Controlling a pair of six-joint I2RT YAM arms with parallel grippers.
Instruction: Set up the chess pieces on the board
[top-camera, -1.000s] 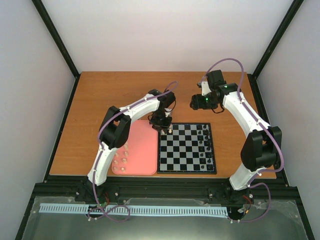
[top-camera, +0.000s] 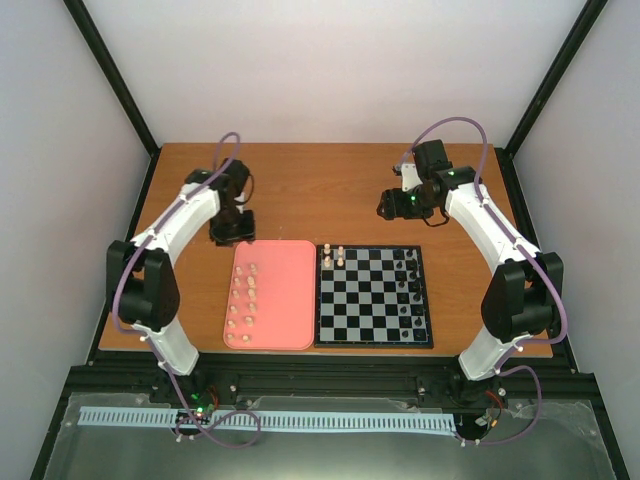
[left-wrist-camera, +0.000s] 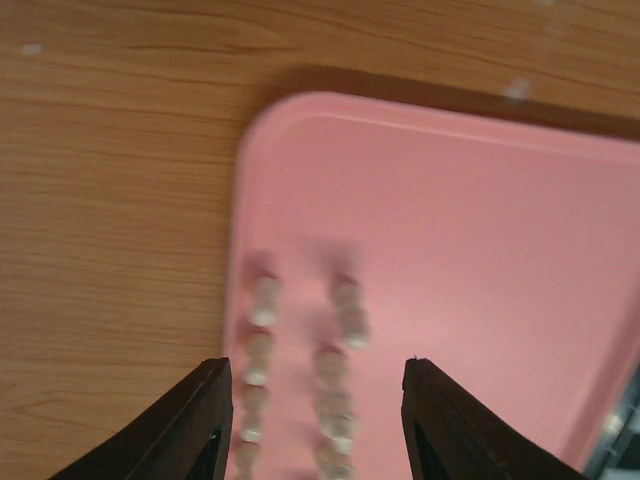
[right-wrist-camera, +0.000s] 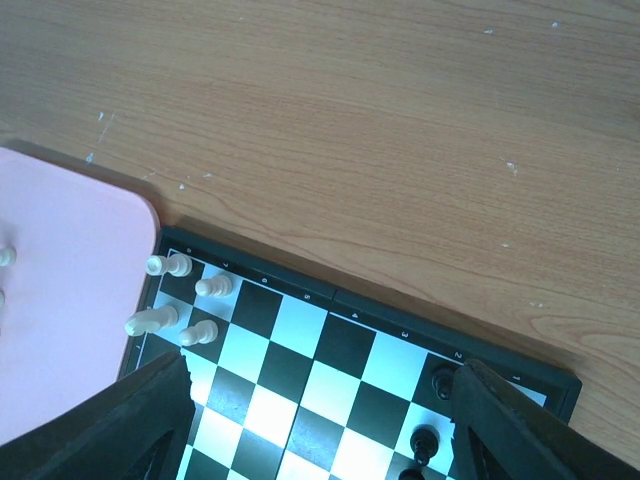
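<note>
My left gripper is open and empty, over the pink tray (top-camera: 290, 295), where rows of white pieces (left-wrist-camera: 340, 420) stand, blurred in the left wrist view. A small group of white pieces (right-wrist-camera: 200, 332) stands at the top-left corner of the chessboard (top-camera: 370, 320); black pieces (right-wrist-camera: 424, 444) line its right side. My right gripper hangs above the table behind the board's right half, fingers apart, with nothing seen between its fingers.
The tray sits directly left of the board. Bare wooden table (top-camera: 310, 190) lies behind both and to the board's right.
My left arm has swung left and back from the board's top-left corner to above the tray's upper left. The right arm is nearly unchanged.
</note>
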